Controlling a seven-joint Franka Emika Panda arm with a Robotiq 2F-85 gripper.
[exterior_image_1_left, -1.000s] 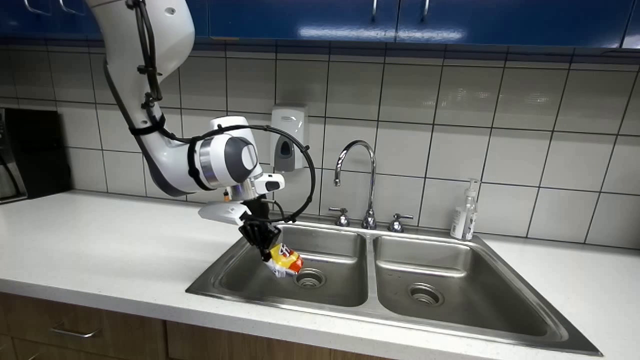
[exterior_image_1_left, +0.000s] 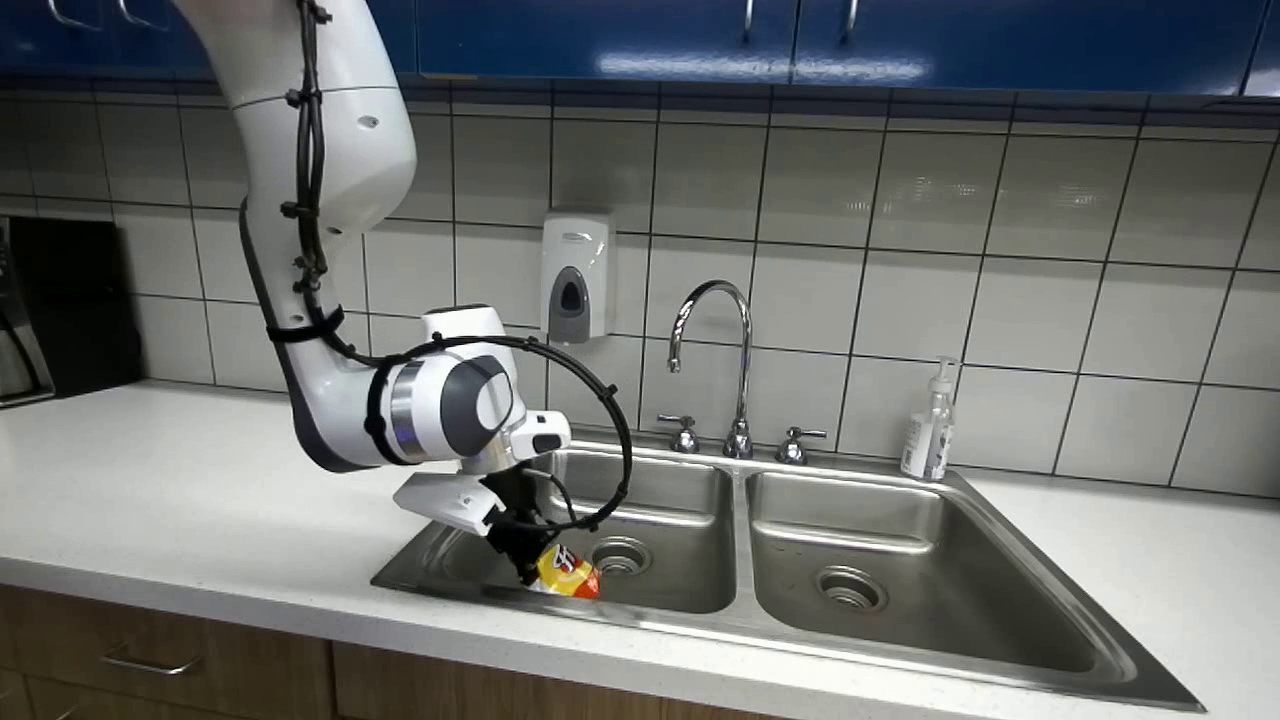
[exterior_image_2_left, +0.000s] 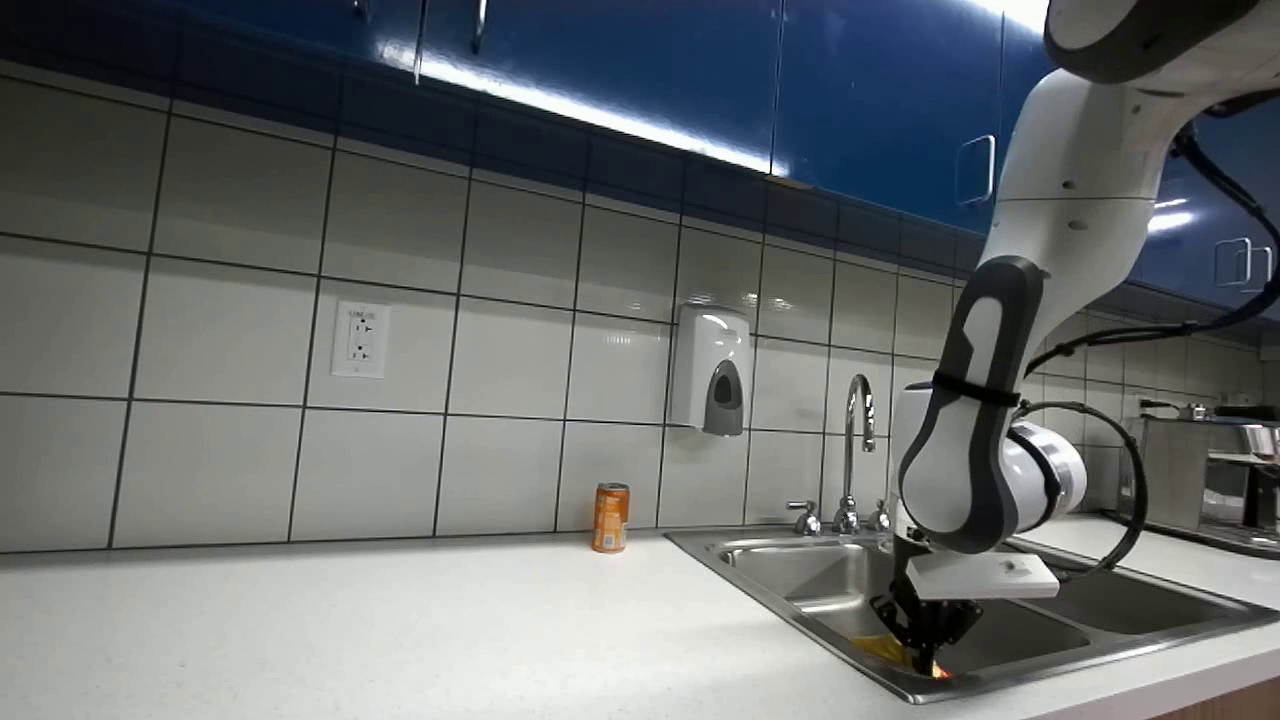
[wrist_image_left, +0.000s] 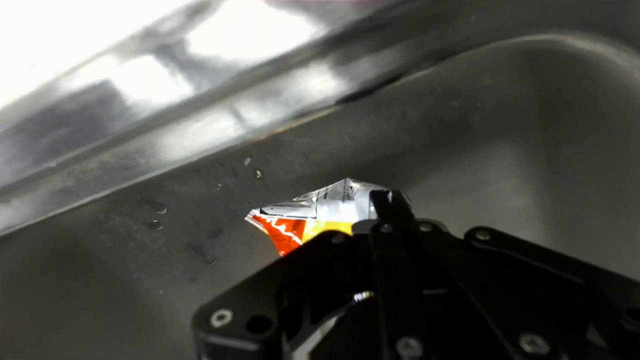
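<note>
A crumpled yellow, red and silver snack bag (exterior_image_1_left: 566, 572) is low in the left sink basin, close to the front wall. My gripper (exterior_image_1_left: 531, 576) reaches down into that basin, shut on the bag's edge. From the wrist view, silver film and a red corner of the bag (wrist_image_left: 286, 233) stick out to the left of the black fingertips (wrist_image_left: 387, 204), with the basin floor behind. The second exterior view shows only slivers of the bag (exterior_image_2_left: 882, 648) around the gripper (exterior_image_2_left: 924, 670). Whether the bag touches the basin floor I cannot tell.
The steel divider (exterior_image_1_left: 743, 546) separates the left basin from the empty right one (exterior_image_1_left: 948, 576). A faucet (exterior_image_1_left: 740, 396) stands behind, with a soap bottle (exterior_image_1_left: 930, 426) at the back right. An orange can (exterior_image_2_left: 611, 517) is on the counter by the wall.
The arm has come down, carrying the bag from above the left basin to low inside it, nearer the front wall. The fingers stay shut on the bag.
</note>
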